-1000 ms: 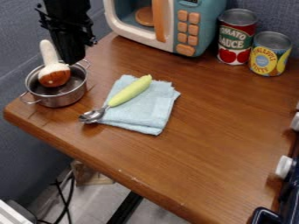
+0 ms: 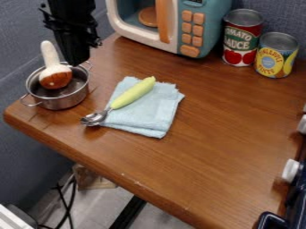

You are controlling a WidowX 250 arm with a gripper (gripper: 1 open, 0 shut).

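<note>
The black gripper (image 2: 74, 36) is at the upper left, above and behind a small steel pot (image 2: 70, 93); its finger state is unclear. In the pot stands an orange-brown item with a white handle-like top (image 2: 53, 73). A light blue folded cloth (image 2: 149, 121) lies on the wooden table (image 2: 216, 143), with a yellow-handled metal utensil (image 2: 131, 95) resting across it.
A toy microwave (image 2: 191, 18) stands at the back. Tomato sauce can (image 2: 241, 40) and yellow can (image 2: 275, 57) are at the back right. A dark appliance with white knobs (image 2: 282, 201) lines the right edge. The table's middle and front right are clear.
</note>
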